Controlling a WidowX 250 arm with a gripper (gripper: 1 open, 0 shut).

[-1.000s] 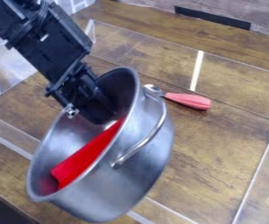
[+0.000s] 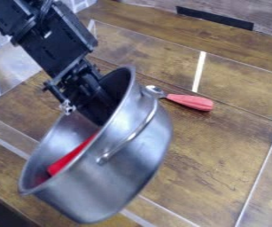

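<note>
A steel pot with a side handle stands tilted in the lower middle of the view, its opening toward the upper left. A red object shows inside it, mostly hidden by the pot's wall. The black robot arm reaches from the upper left into the pot's mouth; its fingertips are hidden there, so I cannot tell what is between them.
A spoon with a pink handle lies on the wooden table right of the pot. The right side of the table is otherwise clear. A dark edge shows at the bottom left corner.
The pot has shifted and turned slightly, so less of the red object shows inside. The arm has moved slightly with it.
</note>
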